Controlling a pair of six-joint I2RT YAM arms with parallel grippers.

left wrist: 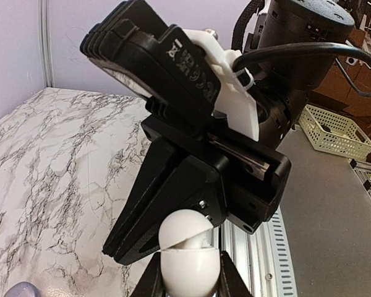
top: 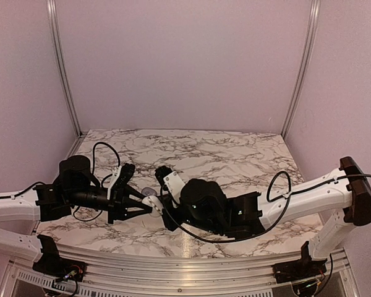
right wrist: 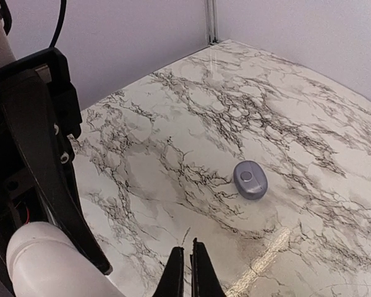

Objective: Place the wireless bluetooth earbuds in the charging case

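Observation:
The white charging case (left wrist: 189, 272) is held by my left gripper (top: 143, 207), its lid part raised in the left wrist view. In the right wrist view the white case (right wrist: 52, 260) fills the lower left corner. My right gripper is shut, its tips pointing at the table with nothing visible between them; in the left wrist view it stands just behind the case. A small lilac oval object (right wrist: 250, 179) lies on the marble table beyond both grippers. Whether any earbud sits inside the case is hidden.
The marble table (top: 191, 154) is mostly clear behind the arms, bounded by pale walls and metal rails. Outside the table, a cream basket (left wrist: 337, 130) stands at the right in the left wrist view.

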